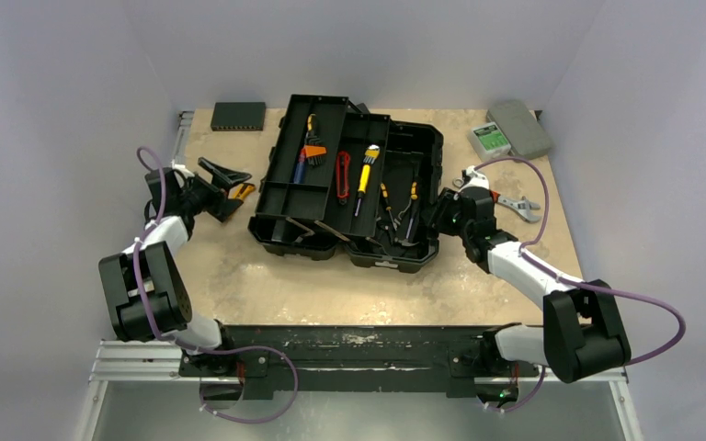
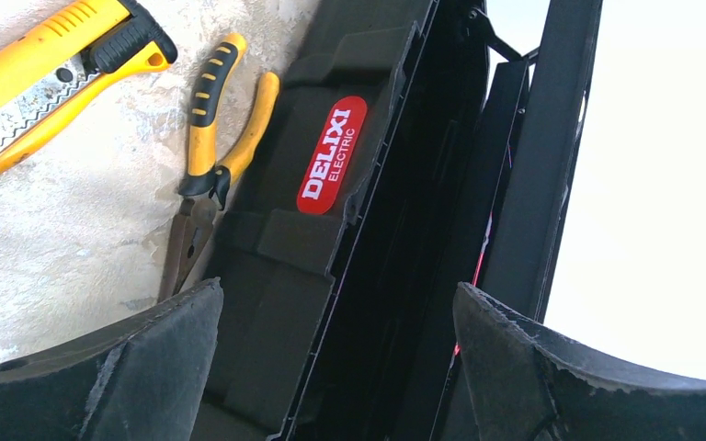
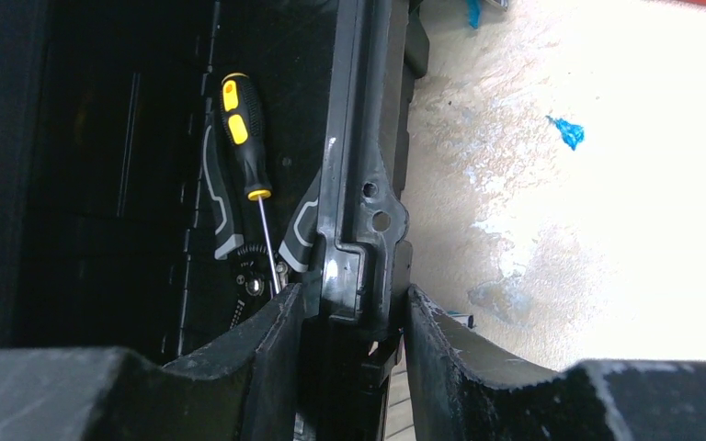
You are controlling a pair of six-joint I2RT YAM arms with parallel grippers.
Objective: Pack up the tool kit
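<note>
The black tool box (image 1: 412,266) stands open mid-table, its stepped trays (image 1: 287,195) spread to the left. In the right wrist view, my right gripper is shut on the box's right side wall (image 3: 368,184). My left gripper is open beside the box's left side, nothing held between its fingers. Yellow-and-black pliers (image 2: 204,129) lie on the table against that side, and a yellow folding saw (image 2: 46,73) lies farther left. Inside the deep compartment are a yellow-and-black screwdriver (image 3: 244,124) and grey-handled pliers (image 3: 221,193).
A red cutter (image 1: 343,175) and a yellow-handled tool (image 1: 366,175) lie in one tray. At the back left is a dark flat box (image 1: 238,116). A wrench (image 1: 522,209), a green-and-white box (image 1: 490,141) and a grey case (image 1: 520,129) occupy the right. Front table is clear.
</note>
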